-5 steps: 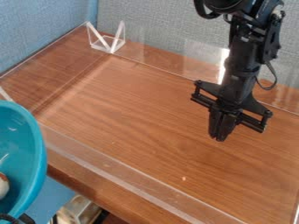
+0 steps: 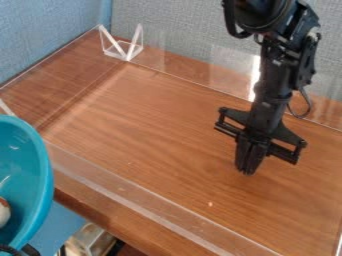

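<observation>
The black robot arm reaches down from the top right of the camera view, its gripper (image 2: 251,150) low over the bare wooden table (image 2: 160,150), right of centre. Its dark fingers point downward; whether they are apart or together is hard to make out, and no object shows at them.
A turquoise bowl (image 2: 27,185) with a pale item inside sits at the lower left. A clear plastic stand (image 2: 120,48) is at the back left corner. Clear panels edge the back of the table; the middle of the surface is free.
The arm and gripper have moved slightly to the left and downward in the picture, toward the front of the table. The bowl and clear plastic stand are unchanged.
</observation>
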